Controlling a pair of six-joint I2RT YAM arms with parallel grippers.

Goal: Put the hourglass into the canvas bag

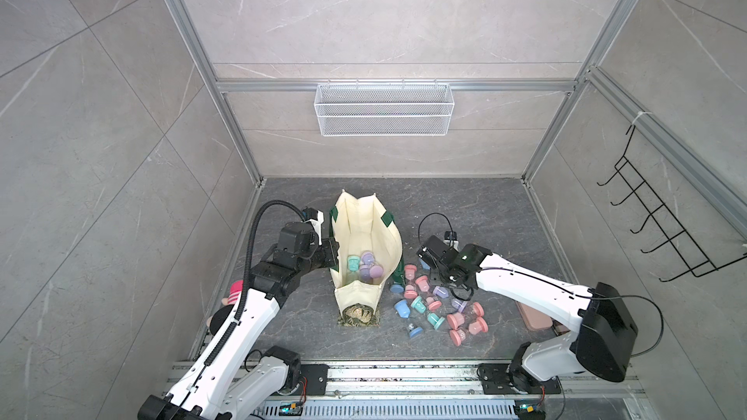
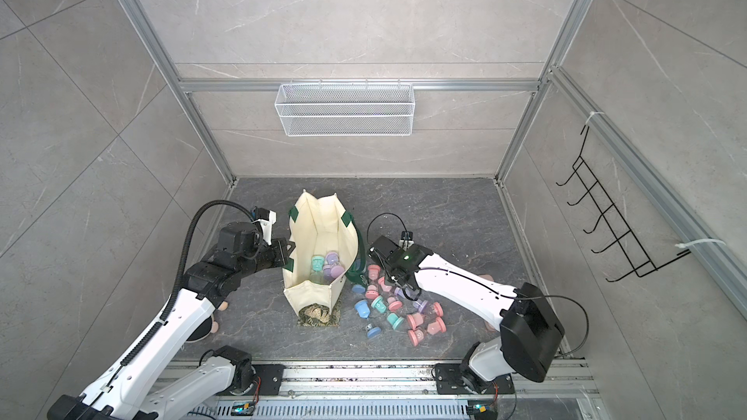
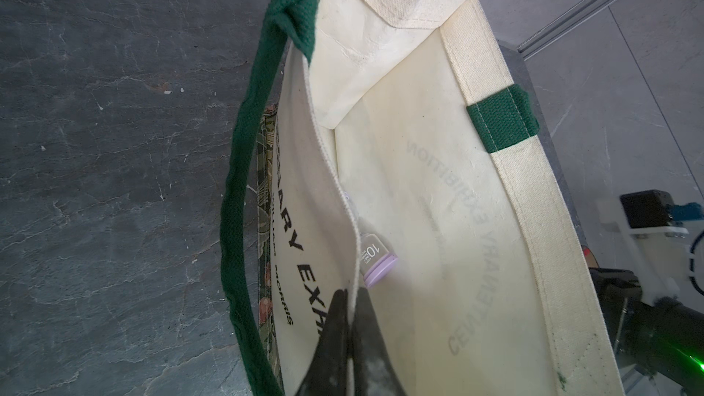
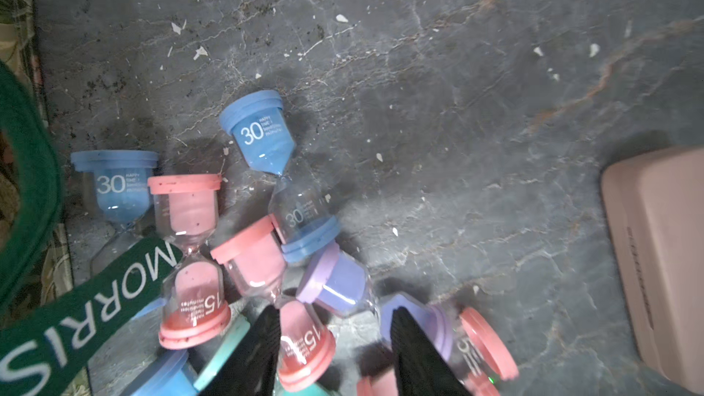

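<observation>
The cream canvas bag [image 1: 359, 217] stands mouth-up in the middle of the table, with several hourglasses inside, one of them a purple-capped hourglass [image 3: 378, 259]. My left gripper is shut on the bag's near side edge in the left wrist view. Right of the bag lies a pile of hourglasses with pink, blue, teal and purple caps. Above that pile hangs my right gripper, its fingers apart and nothing held. A purple hourglass [image 4: 338, 282] and a pink hourglass [image 4: 304, 341] show below and between its fingers. A blue hourglass [image 4: 265, 135] lies just beyond.
The bag's green strap [image 4: 95, 308] lies over the left side of the pile. A pink box [image 4: 660, 264] sits to the right. Bare table [image 4: 454, 88] is free behind the pile. A wire basket [image 1: 383, 112] hangs on the back wall.
</observation>
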